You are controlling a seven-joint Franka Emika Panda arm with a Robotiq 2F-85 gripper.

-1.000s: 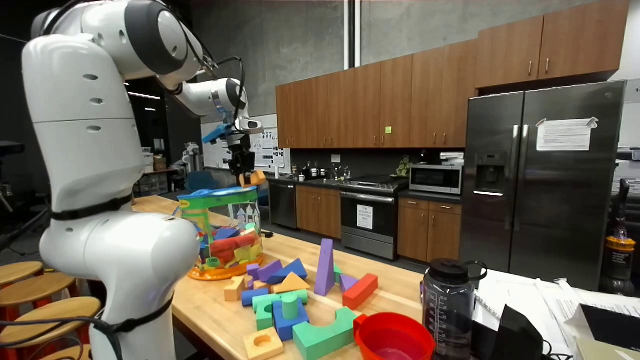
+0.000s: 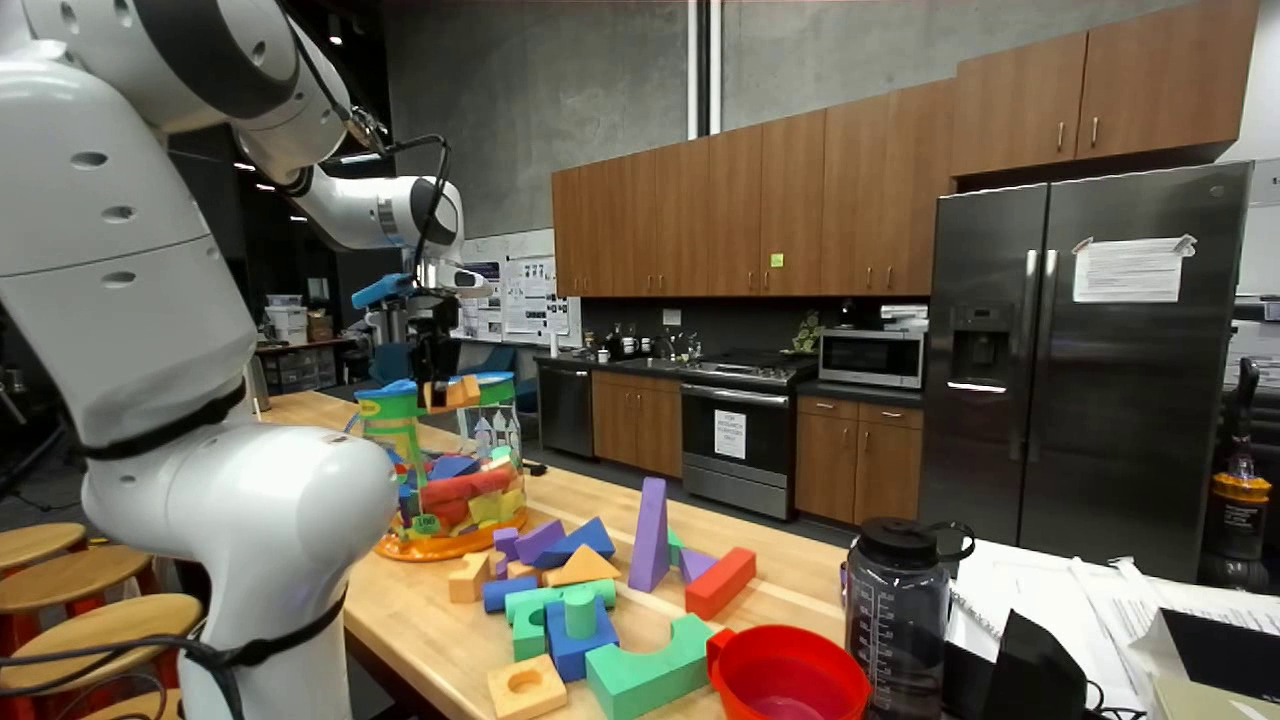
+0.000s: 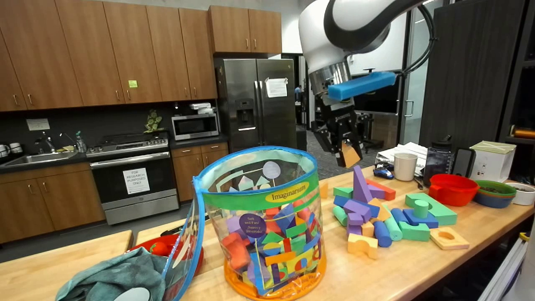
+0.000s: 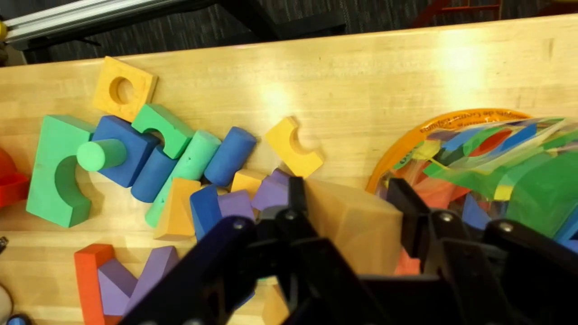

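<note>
A light orange wooden-coloured block [image 4: 360, 230] sits between the fingers of my gripper, which is shut on it. In exterior view 2 the held block [image 3: 350, 154] hangs in the air at the tip of my gripper [image 3: 342, 153], right of the clear toy bag [image 3: 261, 196] and above the loose blocks. From exterior view 1, my gripper [image 2: 435, 378] appears in line with the bag's rim. Many coloured blocks fill the bag, whose top is open. Loose blocks lie beside it, among them a tall purple wedge [image 2: 650, 534] and a green arch [image 2: 654, 672].
A red cup [image 2: 792, 678] and a dark water bottle [image 2: 894, 618] stand past the loose blocks. The bag's lid [image 3: 193, 251] hangs open over a teal cloth [image 3: 118, 278]. Bare tabletop [image 4: 352, 81] runs along the near edge.
The bag and loose blocks have not moved.
</note>
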